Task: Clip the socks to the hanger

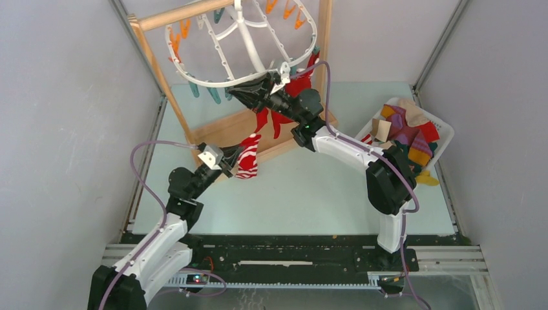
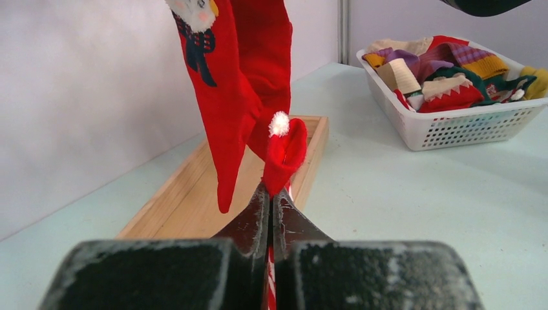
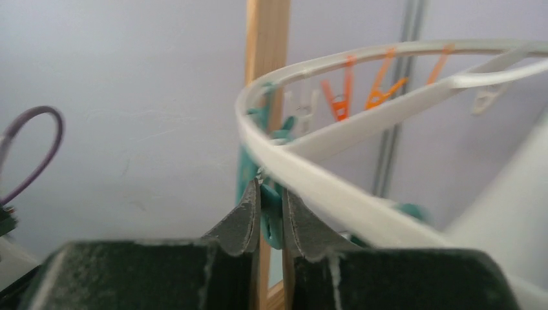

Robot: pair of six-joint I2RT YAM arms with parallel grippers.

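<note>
A red-and-white striped sock (image 1: 248,161) with a red top and white pompom (image 2: 279,124) is pinched between the tips of my left gripper, which is shut. Above the wooden base hangs the round white hanger (image 1: 213,83), with orange and teal clips along its rim. My right gripper (image 1: 231,92) is at the rim's front. In the right wrist view its fingers (image 3: 240,223) are shut on a teal clip (image 3: 271,216). Red socks (image 2: 245,77) hang at the hanger's right side; their upper ends are out of the left wrist view.
A white basket (image 1: 446,139) full of colourful socks stands at the right, with a yellow piece (image 1: 427,178) beside it. Wooden posts (image 1: 169,84) of the stand flank the hanger. The table's front middle is clear.
</note>
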